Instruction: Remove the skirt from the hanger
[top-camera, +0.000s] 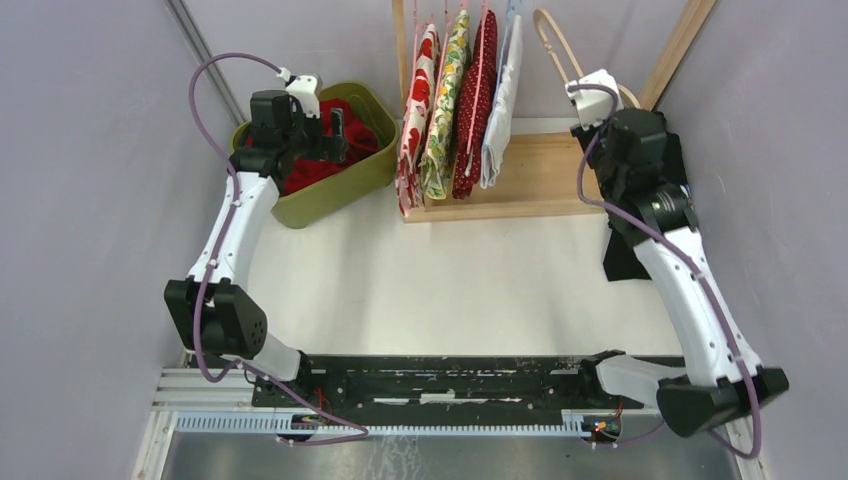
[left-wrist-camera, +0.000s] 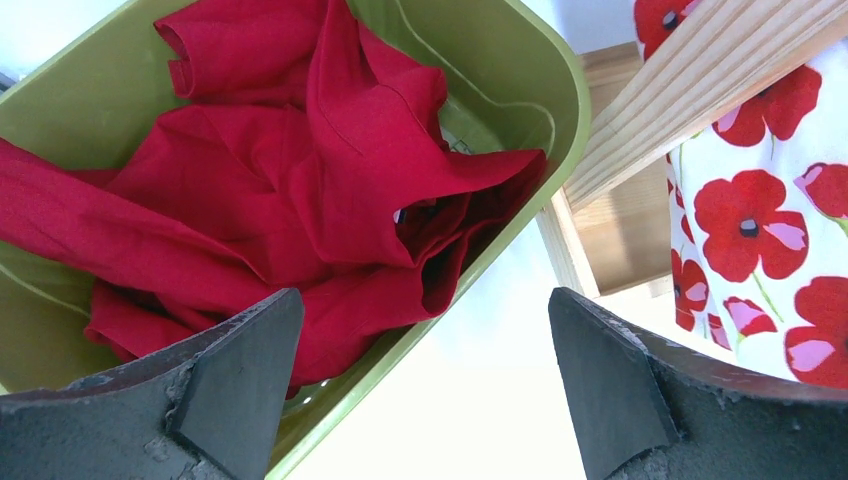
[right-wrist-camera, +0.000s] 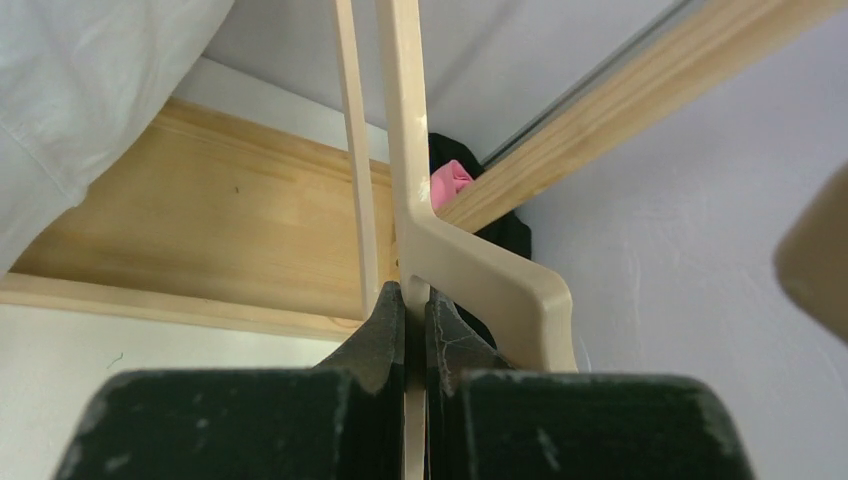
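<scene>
Several garments hang close together at the back: one with red poppies (top-camera: 413, 130), a yellow floral one (top-camera: 446, 110), a dark red dotted one (top-camera: 476, 105) and a pale one (top-camera: 503, 110). Which of them is the skirt I cannot tell. My right gripper is shut on an empty beige clothes hanger (right-wrist-camera: 404, 120). In the top view this hanger (top-camera: 553, 45) rises up and left, right of the garments and apart from them. My left gripper stands open above the green bin's edge, its gap empty.
Crumpled red cloth (left-wrist-camera: 270, 200) lies in the green bin (top-camera: 335, 197). The wooden rack base (top-camera: 555, 165) stands below the garments, with a slanted post (top-camera: 680, 50) at right. Black cloth (top-camera: 625, 255) lies beyond my right arm. Mid-table is bare.
</scene>
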